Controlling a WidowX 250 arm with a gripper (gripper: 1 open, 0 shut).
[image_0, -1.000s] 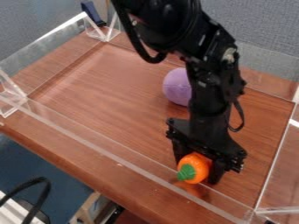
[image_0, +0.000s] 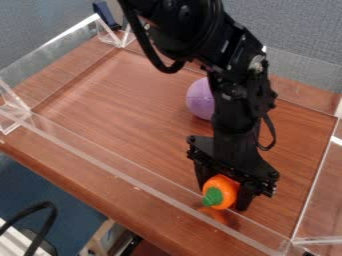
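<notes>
The black gripper (image_0: 227, 176) reaches down over the front right of the wooden table, its lower end around a small orange object with a green end (image_0: 222, 191), like a toy carrot, near the clear front wall. Whether the fingers are shut on it is hard to tell. A purple round object (image_0: 199, 98) sits behind the arm, partly hidden by it.
Clear plastic walls border the wooden table (image_0: 100, 120) on several sides. The left and middle of the table are bare. Cables and white hardware lie below the table at lower left.
The gripper and arm have shifted very slightly, and the orange object appears a little changed in angle. The purple object stays in place.
</notes>
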